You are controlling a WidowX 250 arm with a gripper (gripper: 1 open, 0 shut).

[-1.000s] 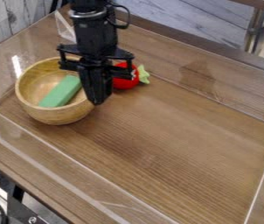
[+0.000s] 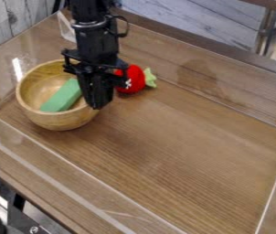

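My black gripper (image 2: 99,90) hangs at the right rim of a wooden bowl (image 2: 42,91), pointing down, shut with nothing visible between its fingers. A green oblong object (image 2: 62,97) lies inside the bowl, left of my fingertips. A red round item (image 2: 131,79) with a pale green part sits just right of the gripper, partly hidden by it.
The wooden table (image 2: 196,155) is clear across the right and front. A pale wall or ledge runs along the back, and the table's left edge shows at the lower left.
My gripper has moved slightly left since about a second ago, and is still at the bowl's rim.
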